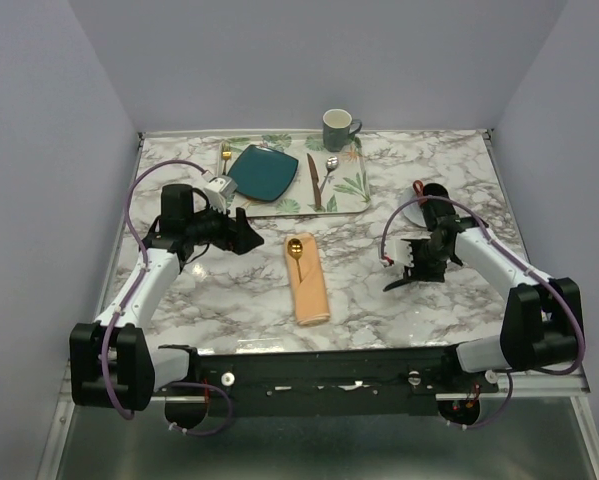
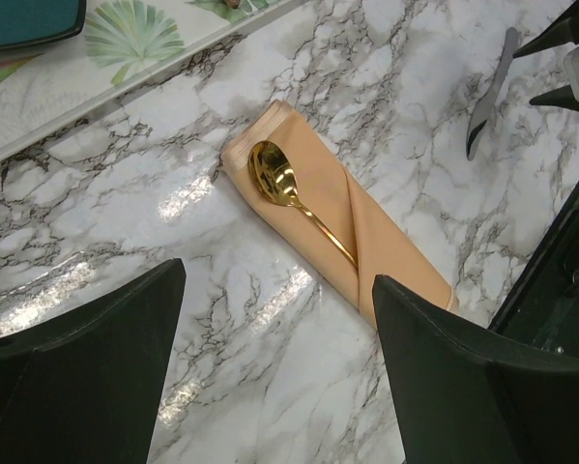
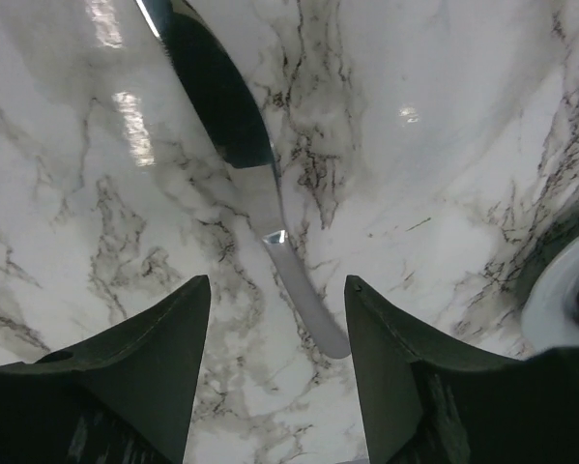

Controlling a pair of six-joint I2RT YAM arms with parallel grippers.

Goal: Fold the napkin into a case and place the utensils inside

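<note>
The peach napkin [image 1: 311,296] lies folded into a narrow case on the marble table, with its lower end doubled over like a pocket. The golden spoon [image 2: 273,174] rests in it, bowl exposed and the lower handle hidden under the fold. A silver knife [image 3: 296,290] lies flat on the table to the right of the napkin. My right gripper is above the knife's handle, open, its fingers on either side and nothing held. Left of the napkin, my left gripper hovers open and empty.
A patterned tray [image 1: 204,205] at the back holds a dark green plate [image 1: 262,173], a fork [image 1: 226,158], another knife [image 1: 314,182] and a spoon [image 1: 329,170]. A grey mug [image 1: 337,130] stands behind. A dark cup [image 1: 435,190] and white saucer [image 1: 411,209] sit near my right arm.
</note>
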